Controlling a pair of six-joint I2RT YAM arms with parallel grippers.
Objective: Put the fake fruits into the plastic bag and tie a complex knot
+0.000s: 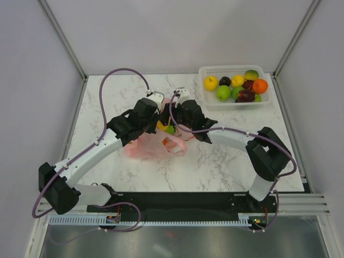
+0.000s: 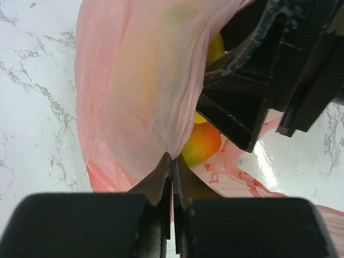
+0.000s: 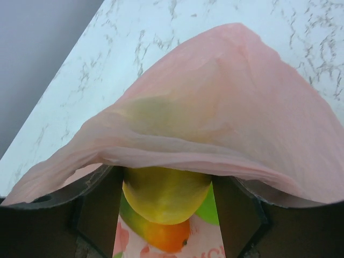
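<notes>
The pink plastic bag lies mid-table with fruit inside. My left gripper is shut on the bag's film, gathered at its tips in the left wrist view. My right gripper reaches into the bag, its fingers either side of a yellow fruit under the film; whether it grips it is unclear. An orange-green fruit and a green fruit lie beneath. In the top view both grippers meet over the bag, partly hiding it.
A white basket at the back right holds several more fruits. The table is bare at the front right and along the left side.
</notes>
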